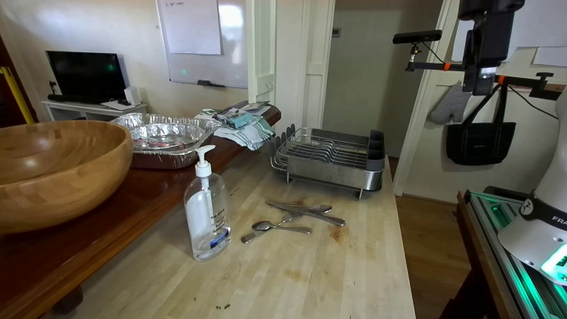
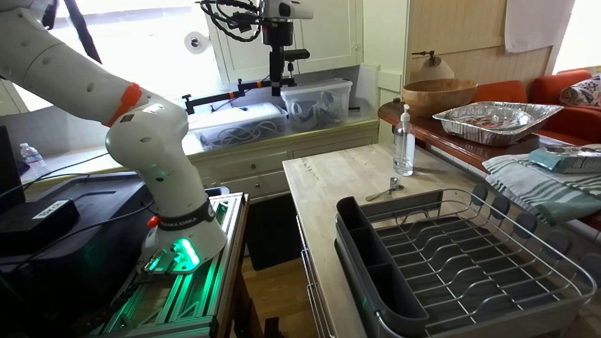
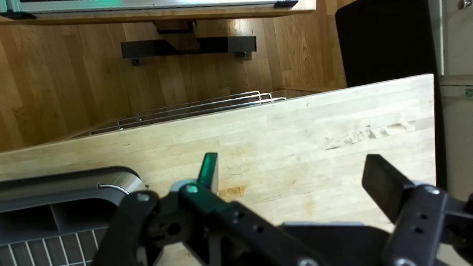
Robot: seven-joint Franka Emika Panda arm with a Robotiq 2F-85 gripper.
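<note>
High above the near floor edge of the counter, my gripper stands open, its two dark fingers wide apart with only bare counter visible between and below them. In the first exterior view the gripper (image 1: 479, 85) hangs at the upper right, well away from everything on the counter. A loose pile of cutlery (image 1: 297, 213), with spoons and a knife crossing one another, lies in the middle of the wooden counter. Behind it is the dish rack (image 1: 327, 170), its wire bed empty and its dark cutlery holder (image 2: 389, 276) showing empty compartments. The wrist view does not show the cutlery.
A clear pump bottle (image 1: 207, 223) stands upright beside the cutlery. Along the adjoining dark table are a wooden bowl (image 1: 64, 175), foil trays (image 1: 165, 135) and striped towels (image 1: 255, 134). The counter's front part is mostly clear. A floor gap separates it from my base.
</note>
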